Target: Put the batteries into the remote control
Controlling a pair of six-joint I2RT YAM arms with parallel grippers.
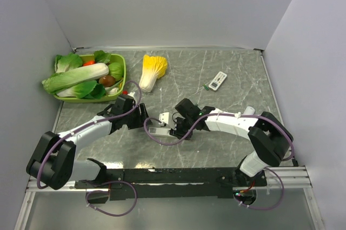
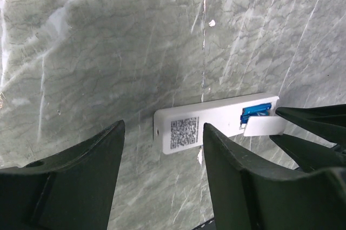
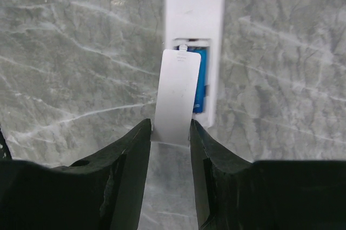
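The white remote (image 2: 181, 130) lies face down on the grey marble, with blue batteries (image 3: 199, 81) visible in its open compartment. The white battery cover (image 3: 175, 93) lies tilted partly over that compartment, its end between the tips of my right gripper, which is part open at the cover. My left gripper hangs just left of the remote, its two fingertips apart on either side of the remote's end as seen from above; whether anything is between them is unclear.
A green basket of vegetables (image 1: 123, 70) sits at back left, a yellow cabbage (image 1: 152, 67) beside it. Another remote-like device (image 1: 217, 81) lies at back right, a white cylinder (image 1: 248, 110) at the right. The middle back is clear.
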